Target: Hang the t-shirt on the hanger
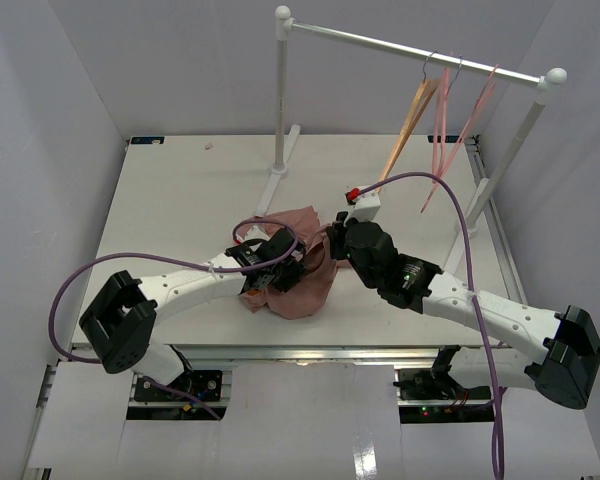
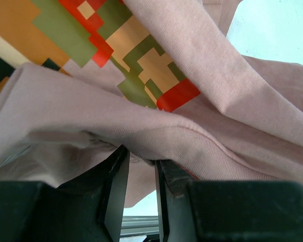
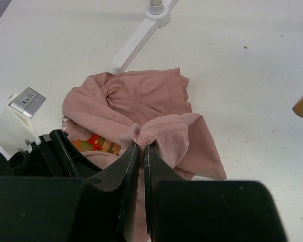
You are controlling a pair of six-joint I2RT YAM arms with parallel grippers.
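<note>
The pink t shirt (image 1: pixel 298 295) lies bunched on the white table, a multicoloured print showing (image 2: pixel 131 55). My left gripper (image 1: pixel 290 266) is low over it; in the left wrist view its fingers (image 2: pixel 111 196) are at a ribbed folded edge, and whether they are closed on it is unclear. My right gripper (image 1: pixel 335 238) is shut on a raised fold of the shirt, which rises between its fingertips in the right wrist view (image 3: pixel 145 160).
A white rack (image 1: pixel 380 43) stands behind, with wooden (image 1: pixel 410 118) and pink (image 1: pixel 470 125) hangers hanging at the right. Bare table (image 1: pixel 165 200) lies at the left and back.
</note>
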